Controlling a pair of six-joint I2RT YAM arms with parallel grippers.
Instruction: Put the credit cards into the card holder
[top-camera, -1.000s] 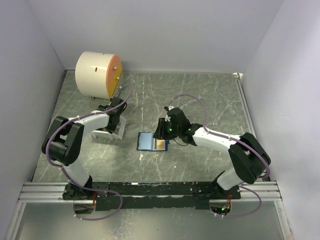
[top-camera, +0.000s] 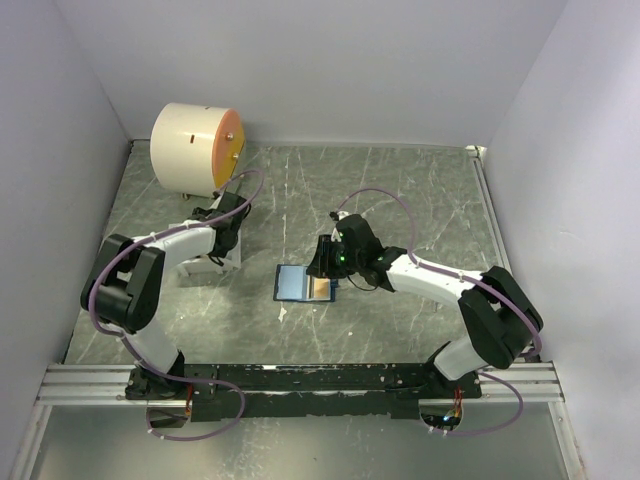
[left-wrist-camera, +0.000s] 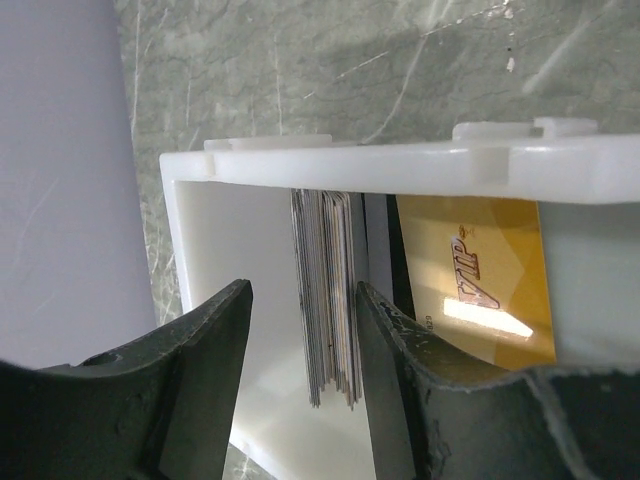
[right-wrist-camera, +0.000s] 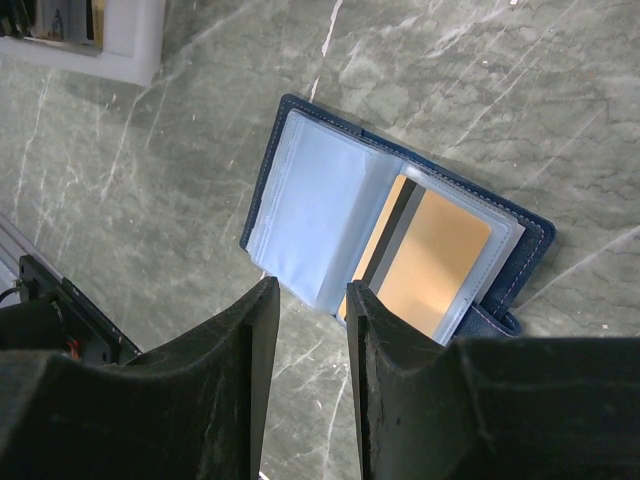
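Note:
My left gripper is open inside a white plastic box (left-wrist-camera: 490, 165), its fingers either side of a stack of thin cards (left-wrist-camera: 325, 270) seen edge-on; a yellow card (left-wrist-camera: 470, 270) lies beside them. In the top view the box sits at the left under the left arm. My right gripper hangs open above the blue card holder (right-wrist-camera: 316, 200), which lies spread on the table with clear sleeves and an orange card (right-wrist-camera: 430, 260) in its right side.
A white cylinder (top-camera: 185, 150) with an orange end stands at the back left. The marble table (top-camera: 420, 190) is clear at the back right and around the card holder.
The white box and my left gripper have shifted slightly leftward in the top view. The right arm looks unmoved.

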